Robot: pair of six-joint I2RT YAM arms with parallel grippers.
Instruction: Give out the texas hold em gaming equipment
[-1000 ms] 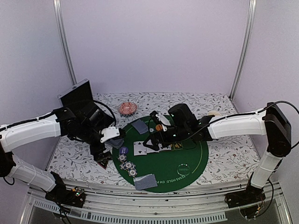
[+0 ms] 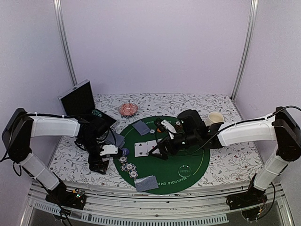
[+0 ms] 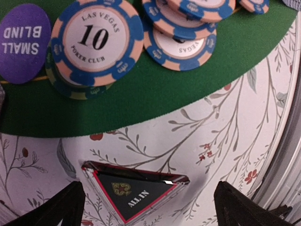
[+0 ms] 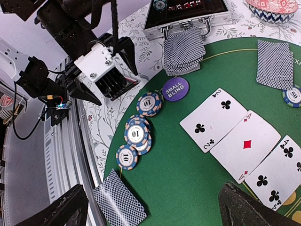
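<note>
A triangular ALL IN marker, black face with red edges, lies on the patterned table left of the green mat. My left gripper is open above it, with the marker showing between its fingers and no grip on it. Over the mat, my right gripper is also open and empty. Face-up cards, including a two of clubs and an ace of diamonds, lie in a row there. Blue-and-peach chips and a purple SMALL BLIND disc lie along the mat's left side.
Face-down cards rest at the mat's front and left edge. An open case stands at the back left, a red patterned bowl behind the mat. The mat's front middle is largely clear.
My left gripper has come down and slightly toward the front-left, over the marker. The right gripper has shifted a little to the right and toward the front.
</note>
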